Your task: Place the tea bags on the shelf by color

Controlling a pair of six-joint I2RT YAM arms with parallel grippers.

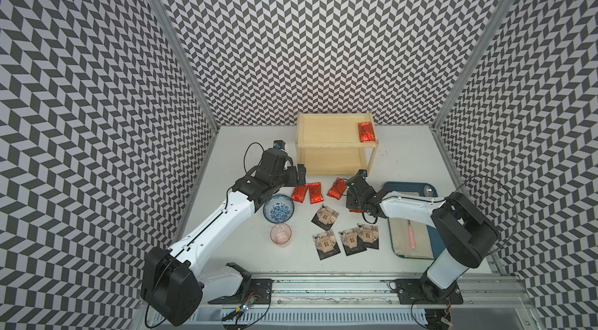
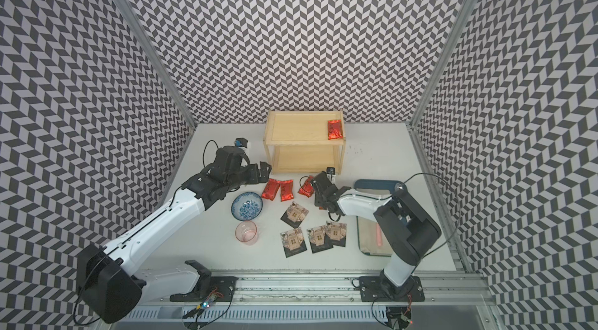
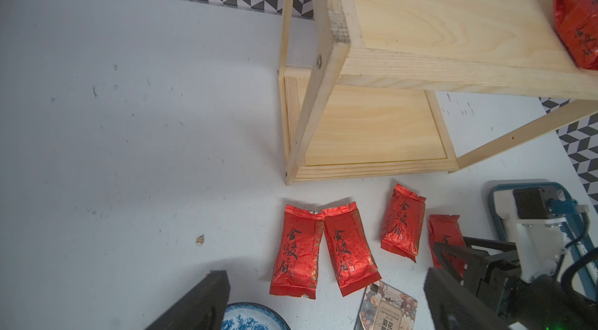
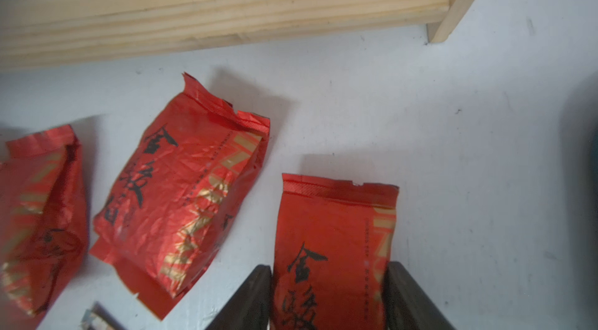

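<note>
Around a red tea bag (image 4: 336,224) lying on the table, my right gripper has one finger at each long side. The fingers stand a bag's width apart; whether they press on it I cannot tell. More red bags lie to its left: one tilted (image 3: 403,223) and two side by side (image 3: 297,252). One red bag (image 1: 366,131) rests on the right end of the wooden shelf's (image 1: 330,127) top board; the lower board is empty. My left gripper is open and empty, above the table left of the shelf front. Several dark, house-patterned tea bags (image 1: 325,244) lie nearer the front.
A blue patterned bowl (image 1: 278,208) and a pink glass (image 1: 281,234) stand at the left. The blue-rimmed tray (image 1: 393,249) on the right lies partly under my right arm. Left of the shelf, the table is clear.
</note>
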